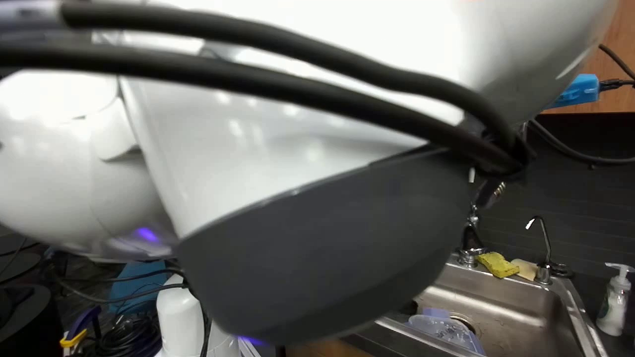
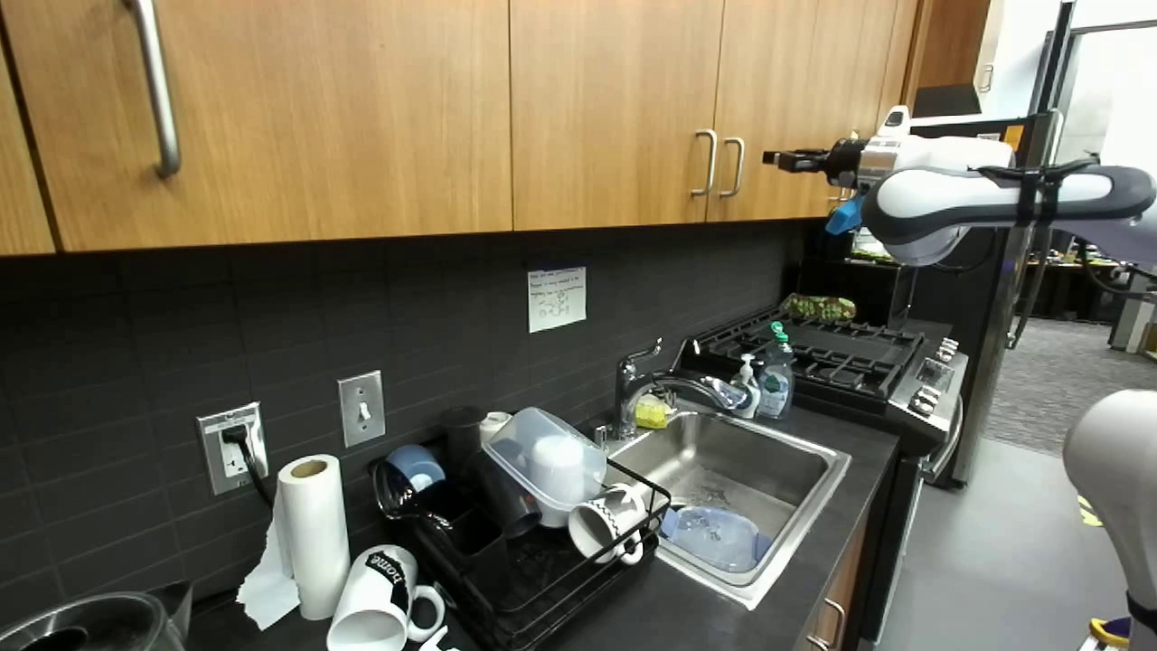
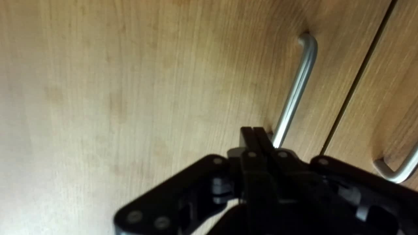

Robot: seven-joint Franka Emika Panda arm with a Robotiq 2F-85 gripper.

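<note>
In the wrist view my gripper is shut, its black fingertips together and nothing showing between them. A silver bar handle (image 3: pixel 296 92) on a wooden cabinet door (image 3: pixel 137 86) rises just beyond and to the right of the fingertips, its lower end partly hidden behind them. Whether they touch is unclear. The neighbouring door's handle (image 3: pixel 403 170) shows at the right edge, past a dark seam. From the second exterior view, the gripper (image 2: pixel 766 158) points left, level with the paired handles (image 2: pixel 729 166) of the upper cabinet.
Below are a stove (image 2: pixel 835 353), a sink (image 2: pixel 797 441) and a dish rack (image 2: pixel 575 580) holding dishes. A paper towel roll (image 2: pixel 315 542) and a mug (image 2: pixel 374 597) stand on the counter. In the first exterior view the arm (image 1: pixel 333 250) blocks most of the scene.
</note>
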